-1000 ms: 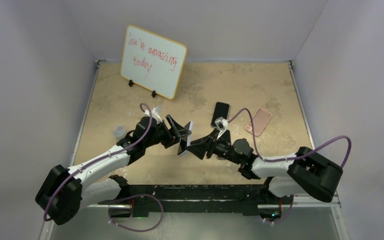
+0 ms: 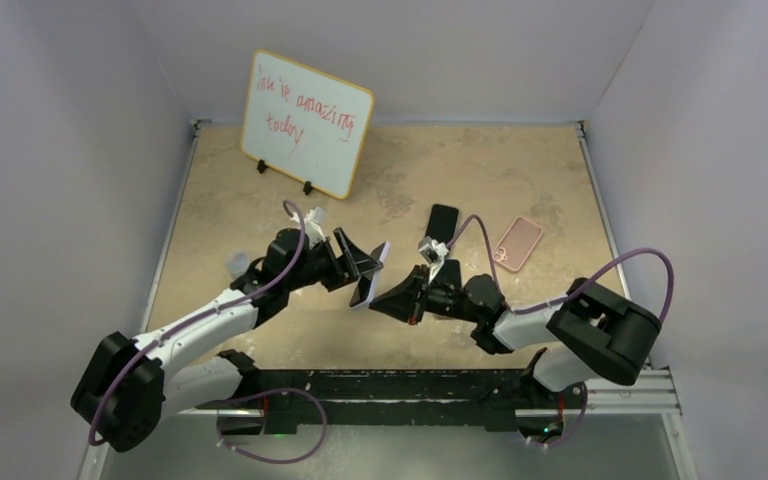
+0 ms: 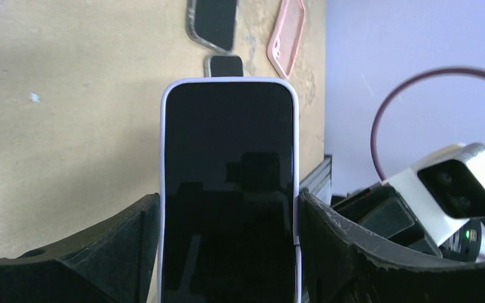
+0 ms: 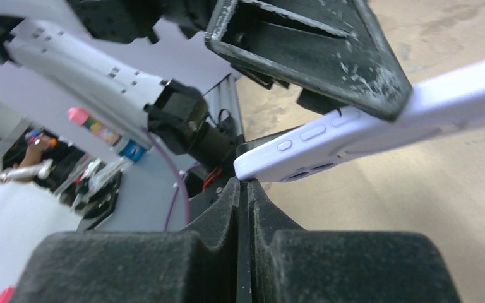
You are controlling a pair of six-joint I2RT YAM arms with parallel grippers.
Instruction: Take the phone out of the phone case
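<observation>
A phone with a black screen [image 3: 227,139] sits in a pale lavender case, whose rim frames the screen in the left wrist view. My left gripper is shut on the case's two long sides and holds it tilted above the table. In the top view the phone [image 2: 362,292] stands steeply between the two arms. My right gripper is shut, with nothing visible between its fingers. Its tips are right at the case's corner below the side buttons; whether they touch it I cannot tell.
Two dark phones, one [image 2: 441,226] behind the other [image 2: 449,272], lie on the table near the right arm. A pink case [image 2: 518,244] rests farther right. At the back left stands a whiteboard [image 2: 305,120]; a clear cup [image 2: 238,264] is beside the left arm.
The right forearm has swung inward and its fingers have come together at the case's lower end. The phone, still in my left gripper, has tilted slightly, its lower end moving left.
</observation>
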